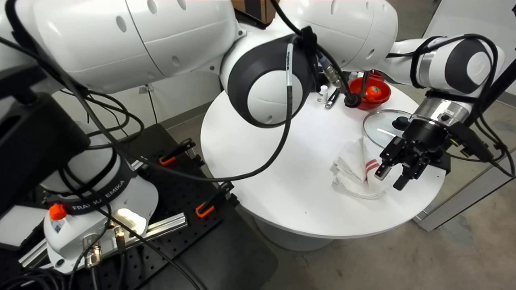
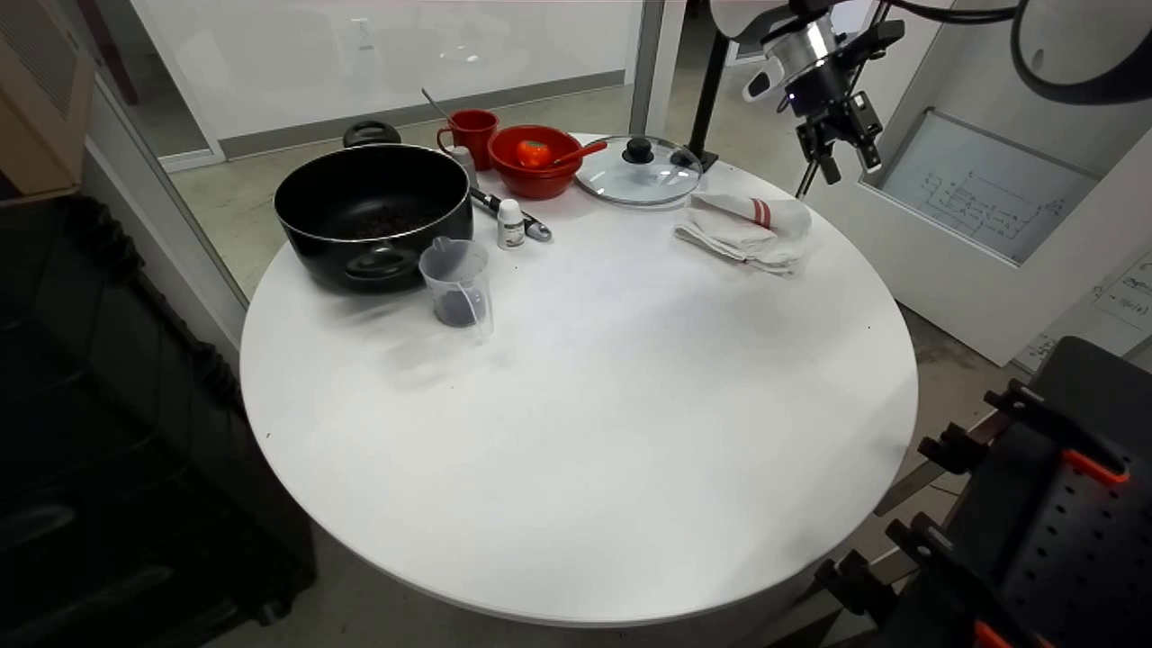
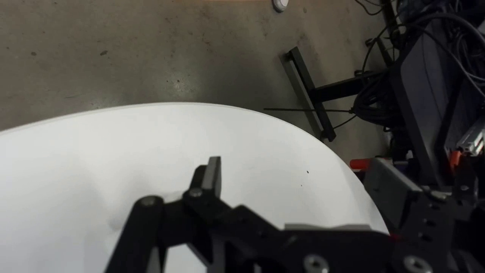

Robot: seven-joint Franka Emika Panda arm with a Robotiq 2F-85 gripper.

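Observation:
In the first exterior view my gripper (image 1: 392,177) hangs in the air near the table's right side, open and empty. A folded white towel (image 1: 352,174) with red stripes lies on the table, left of the fingertips in that view. From the second exterior view, the gripper (image 2: 850,166) is up and to the right of the towel (image 2: 747,231), clear of it. The wrist view has the gripper with its fingers wide apart over the bare white tabletop (image 3: 136,145) and its edge; the towel does not show there.
A glass lid (image 2: 639,176), red bowls (image 2: 531,184) with a tomato (image 2: 534,153), and a red mug (image 2: 474,133) stand at the back. A black pot (image 2: 373,205), a clear measuring cup (image 2: 455,283) and a small white bottle (image 2: 510,223) are on the left. The table's middle and front are free.

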